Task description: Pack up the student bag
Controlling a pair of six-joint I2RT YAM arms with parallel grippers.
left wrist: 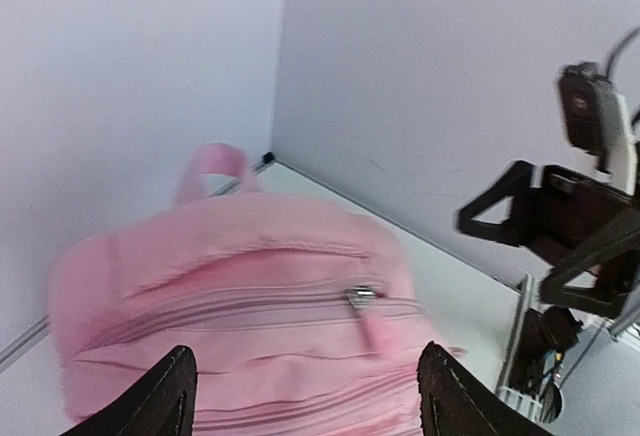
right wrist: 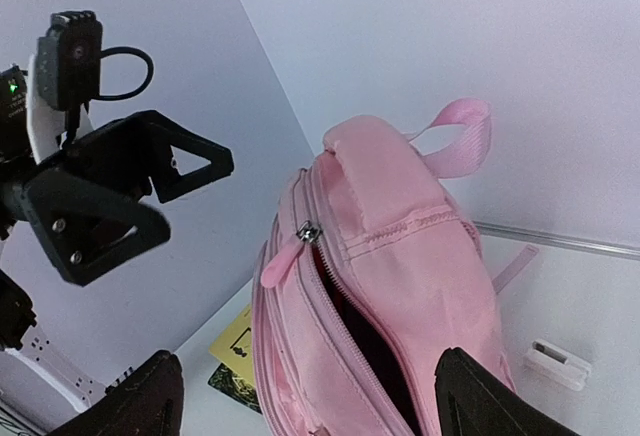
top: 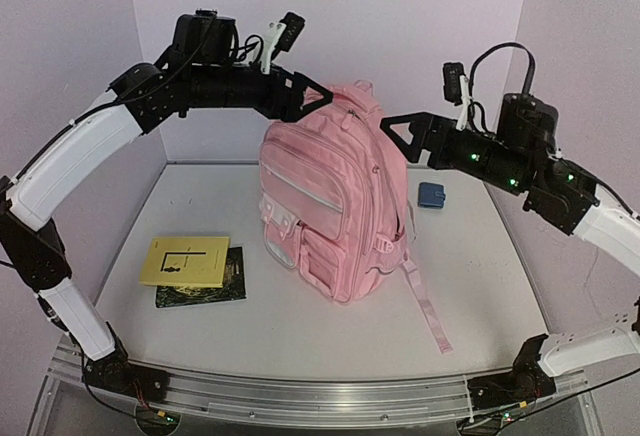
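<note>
A pink backpack (top: 320, 196) stands upright near the middle of the table, its front turned toward the front left. Its zipper is part open; the right wrist view shows a dark gap (right wrist: 372, 341) below the zipper pull (right wrist: 283, 259). My left gripper (top: 325, 98) is open by the bag's top left, nothing between its fingers. To the bag's upper right, my right gripper (top: 388, 134) is open and empty too. A yellow book (top: 186, 262) lies partly over a dark patterned book (top: 225, 286) at the left. The bag's inside is mostly hidden.
Behind the bag on the right lies a small blue wallet-like item (top: 431, 195). A white block-like item (right wrist: 558, 364) rests beside the bag in the right wrist view. One pink strap (top: 428, 306) trails toward the front right. The front of the table is clear.
</note>
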